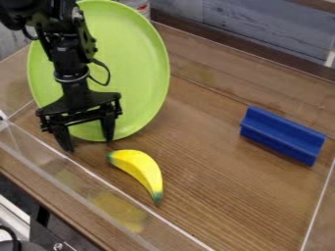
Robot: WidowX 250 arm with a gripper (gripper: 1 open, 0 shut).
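The black robot gripper (86, 137) hangs at the left over a large green tray (137, 59) that leans behind it. Its fingertips are down at the lower part of the tray, wide apart and holding nothing. A yellow toy banana (140, 172) lies on the wooden table just right of the fingertips, apart from them.
A blue block (281, 136) lies on the right side of the table. The middle and lower right of the table (222, 196) are bare. A wall (262, 39) runs along the back, and a clear edge strip borders the lower left.
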